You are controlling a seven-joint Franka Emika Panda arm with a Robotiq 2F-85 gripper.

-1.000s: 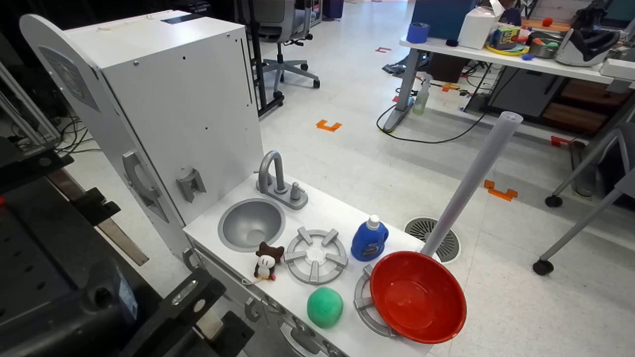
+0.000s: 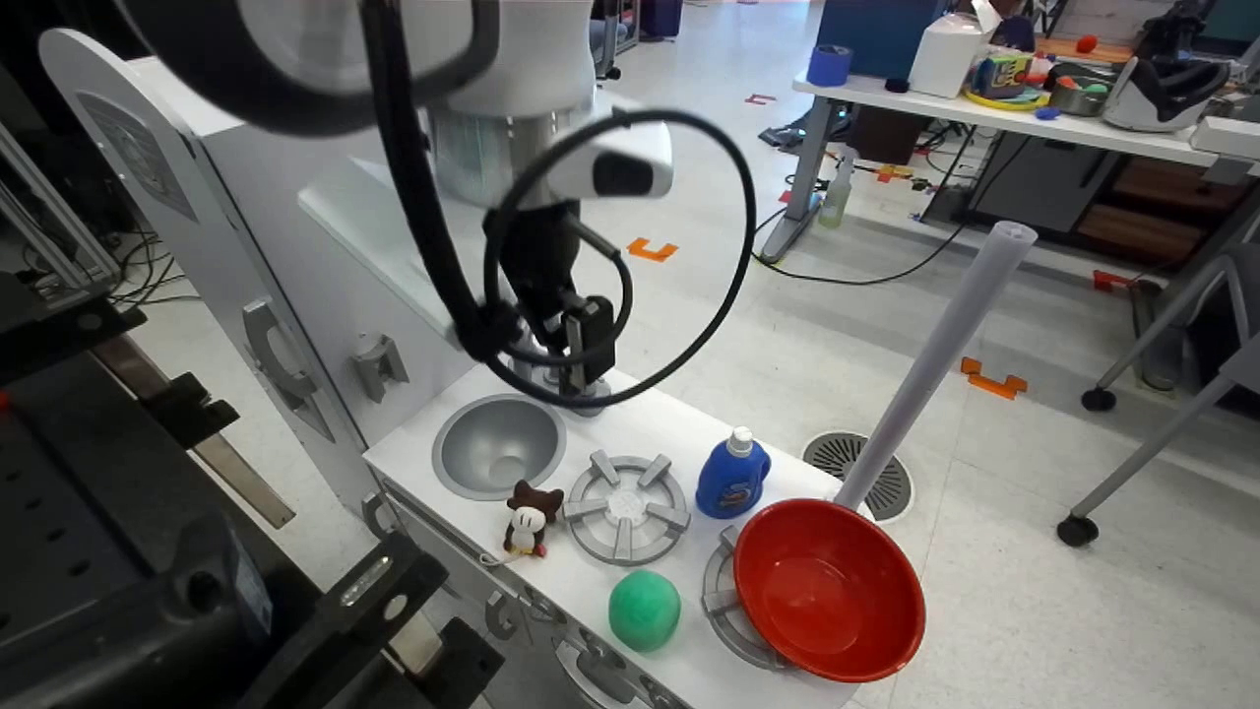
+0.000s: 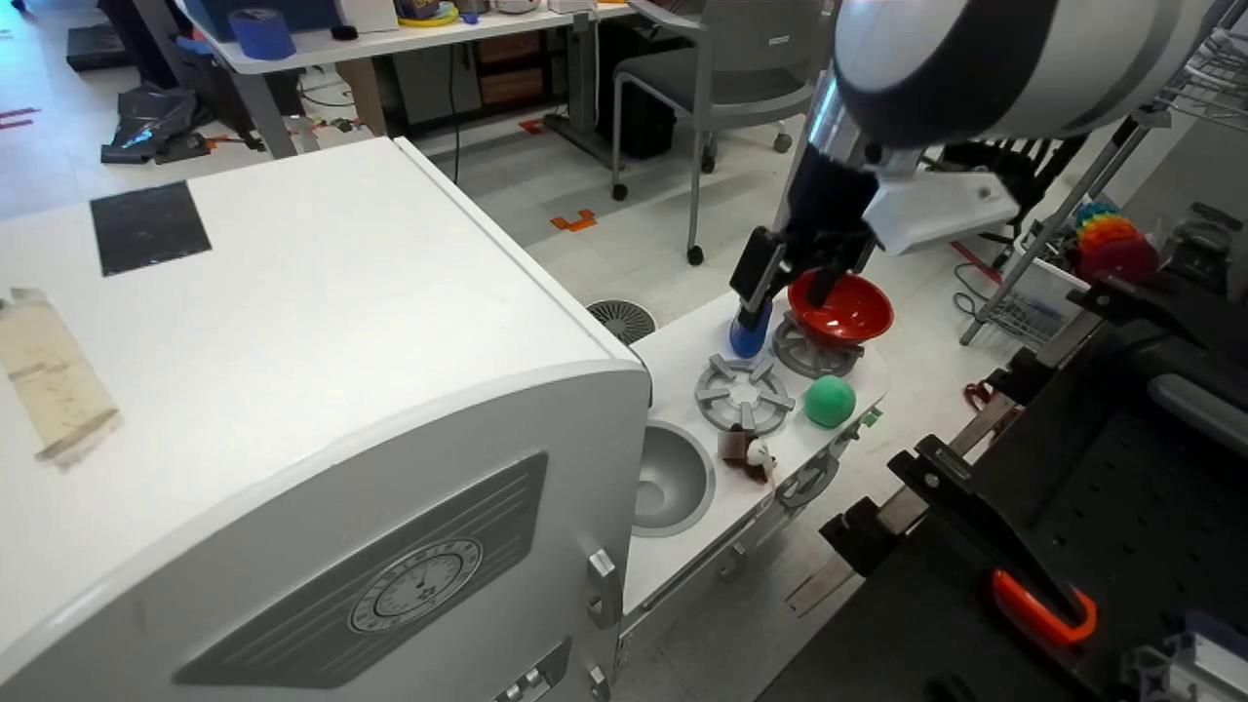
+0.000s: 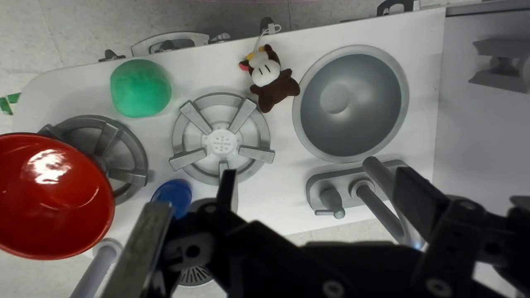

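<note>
My gripper is open above the toy kitchen counter, nothing between its fingers. In the wrist view its fingers stand wide apart, one near the faucet [image 4: 372, 196], the other partly covering the blue bottle [image 4: 174, 193]. The brown and white plush toy [image 4: 271, 82] lies between the grey sink [image 4: 355, 104] and the middle burner [image 4: 221, 141]. A green ball [image 4: 140, 88] rests on the counter by the front edge. The red bowl [image 2: 833, 591] sits over the other burner, and the blue bottle [image 2: 732, 475] stands upright behind it.
A tall white cabinet [image 3: 292, 292] borders the sink side. Near the bowl rises a grey pole [image 2: 939, 354]. Across from the counter's front is a black table [image 3: 1076, 491] with clamps. Bare counter shows between sink and middle burner.
The arm has come into exterior view 1, its gripper now over the faucet area and hiding most of the faucet. The counter objects look unmoved.
</note>
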